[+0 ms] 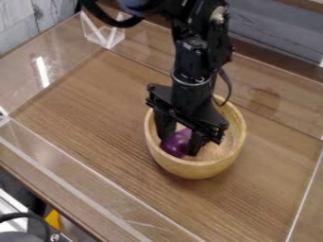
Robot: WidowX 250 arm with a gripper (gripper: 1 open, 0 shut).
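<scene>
The black gripper (pixel 186 125) reaches down into a round pale wooden bowl (pixel 202 168) at the centre right. A purple object (pixel 177 146) lies in the bowl, at and just below the fingertips. The fingers partly hide it, and they stand apart on either side of it.
The wooden tabletop (pixel 89 95) is clear on the left and at the right. A clear angular plastic item (pixel 104 28) stands at the back left. The table's edge runs along the lower left, with dark cables and a yellow item beyond.
</scene>
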